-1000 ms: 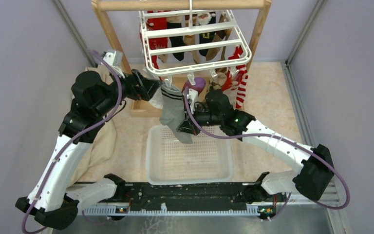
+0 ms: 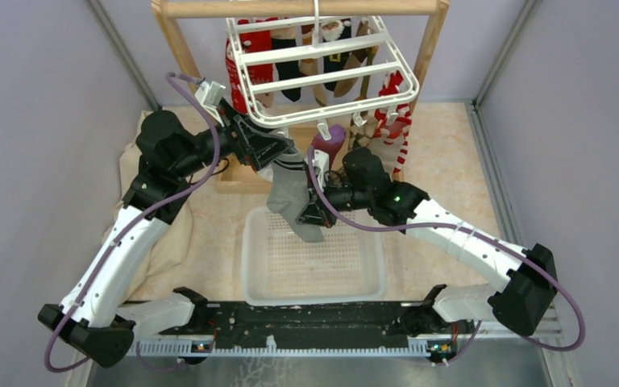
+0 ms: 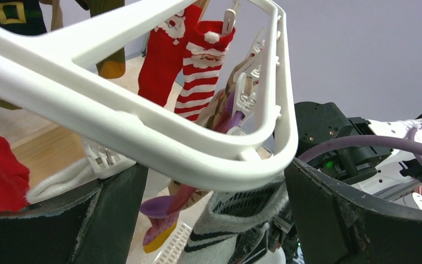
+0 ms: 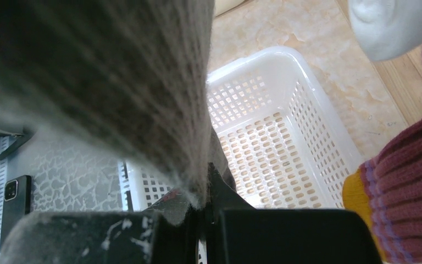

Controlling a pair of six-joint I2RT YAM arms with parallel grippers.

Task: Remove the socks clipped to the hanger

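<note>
A white clip hanger holds several socks. The grey striped sock hangs at its front; my right gripper is shut on its lower part, and it fills much of the right wrist view. My left gripper is open at that sock's top, around the hanger's front corner and clips; in the left wrist view the sock's cuff lies between its fingers. A purple sock hangs right beside it, red socks further right.
A white perforated basket stands below the hanger on the floor. The wooden frame carries the hanger. A beige cloth lies at the left; floor at the right is clear.
My left arm has moved right, toward the grey sock's top and the hanger corner. My right gripper, with the sock, has shifted slightly to the front and right.
</note>
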